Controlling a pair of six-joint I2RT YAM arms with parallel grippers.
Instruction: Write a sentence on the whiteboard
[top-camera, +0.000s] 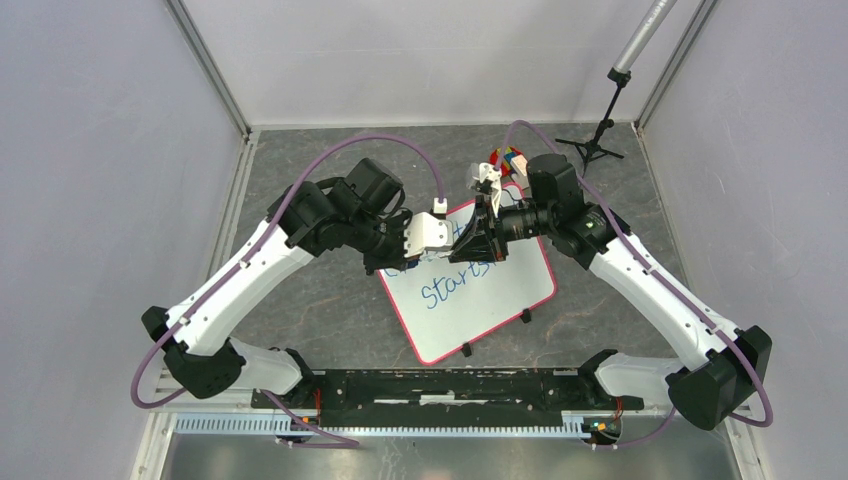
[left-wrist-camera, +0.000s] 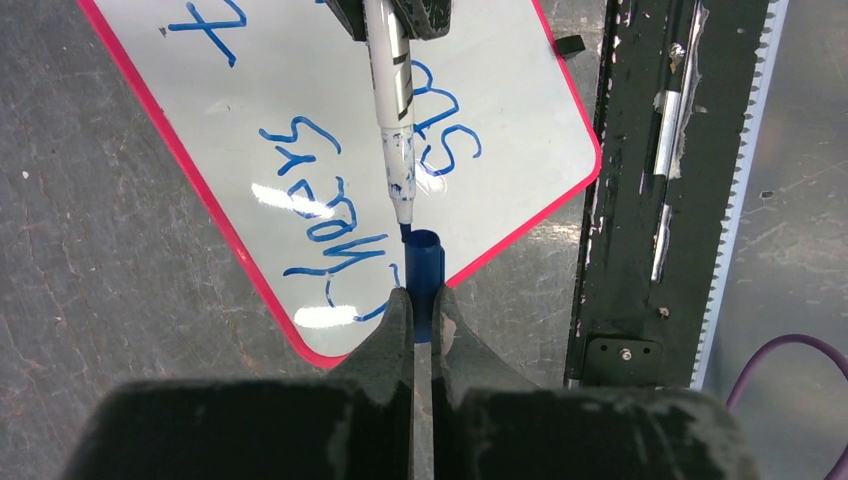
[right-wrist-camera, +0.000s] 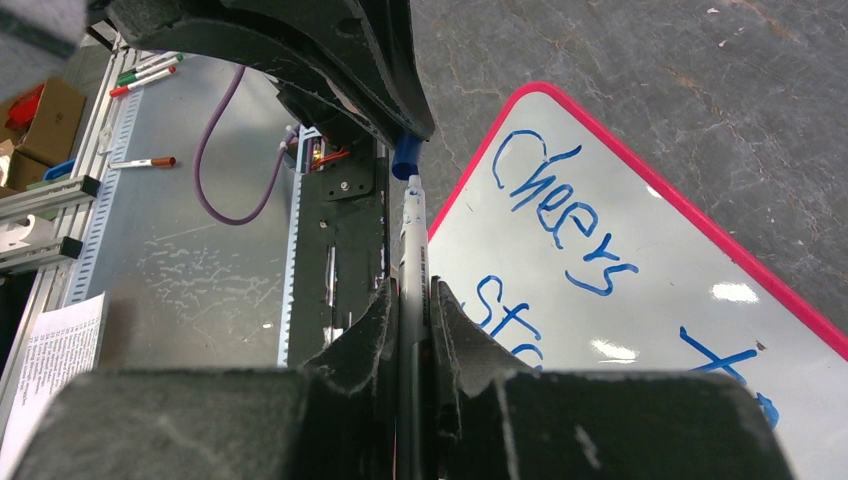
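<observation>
Blue handwriting, with "Cheers" and "starts" readable, covers part of the whiteboard (top-camera: 450, 325), which has a pink rim. My left gripper is shut on a blue marker cap (left-wrist-camera: 424, 260), its open end facing the pen. The white marker (left-wrist-camera: 390, 90) is held in my right gripper, which is shut around its barrel. In the left wrist view the blue tip lies right at the cap's mouth, slightly to one side; the right wrist view shows the marker's end (right-wrist-camera: 413, 190) just below the cap. Whether they touch, I cannot tell.
Loose markers (right-wrist-camera: 145, 162) lie on the metal table beyond the black rail (top-camera: 450, 402). A tripod (top-camera: 593, 145) stands at the back right. Small coloured items (top-camera: 510, 162) rest behind the board. Both grippers hover close together over the board.
</observation>
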